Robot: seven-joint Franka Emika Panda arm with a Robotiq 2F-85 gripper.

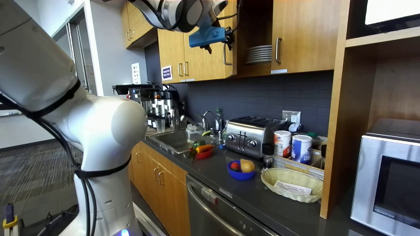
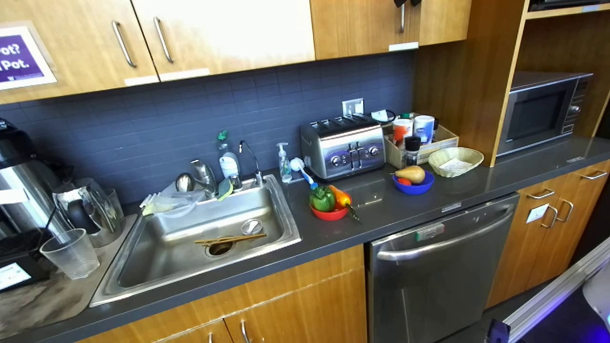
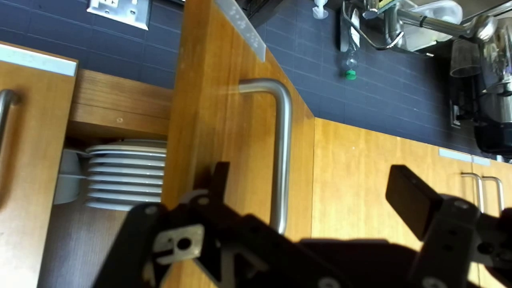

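A wooden upper cabinet door (image 3: pixel 225 110) stands swung open, showing a stack of white plates (image 3: pixel 127 175) on the shelf inside. Its curved metal handle (image 3: pixel 283 153) appears between the spread fingers of my gripper in the wrist view, nearer the left finger (image 3: pixel 219 180). The right finger (image 3: pixel 410 201) is well apart from it, over the neighbouring cabinet front. Nothing is gripped; whether the left finger touches the door cannot be told. In exterior view 1, my gripper (image 1: pixel 219 44) is up beside the door, just above the visible part of the handle (image 1: pixel 225 55).
Below, the counter holds a toaster (image 1: pixel 252 135), a blue bowl (image 1: pixel 241 173) with a pear and red item, a red bowl (image 2: pixel 330 214) of vegetables and a wicker basket (image 2: pixel 474 157). The sink (image 2: pixel 143 263) lies left. A closed cabinet door (image 1: pixel 303 35) adjoins the opening.
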